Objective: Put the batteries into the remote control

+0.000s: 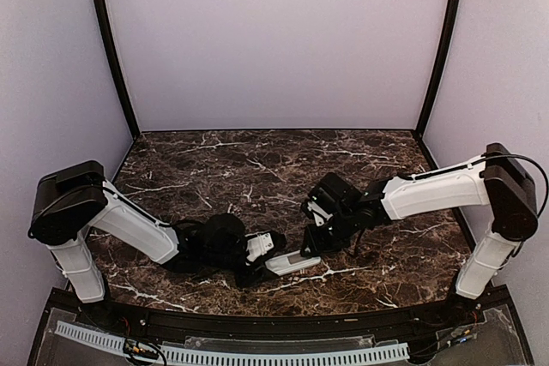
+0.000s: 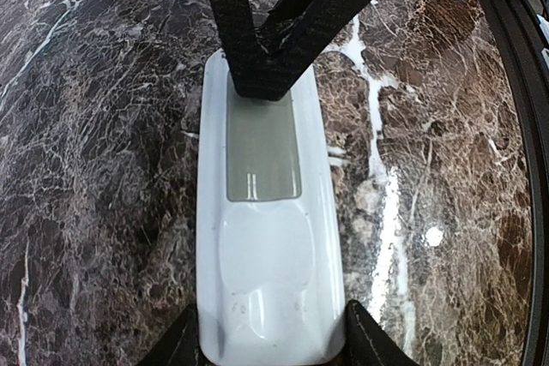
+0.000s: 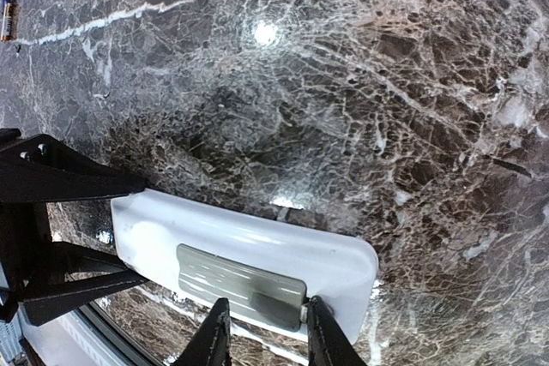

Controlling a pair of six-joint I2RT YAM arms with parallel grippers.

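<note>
The white remote control [image 2: 270, 272] lies face-down or face-up, I cannot tell which, with a grey panel [image 2: 262, 156] set along its length. My left gripper is shut on its near end, one finger against each side. At the far end, my right gripper is over the remote, part open, its fingertips close to the end of the grey panel. A small dark and silvery piece [image 3: 313, 308] shows beside one right fingertip; what it is, I cannot tell. In the right wrist view a battery [image 3: 7, 19] rests on the table at the upper left corner.
Dark marbled table [image 1: 274, 156] is bare behind both arms. A black rail [image 1: 274, 321] and a white slotted strip [image 1: 283, 357] run along its front edge. The two grippers stand close together over the remote.
</note>
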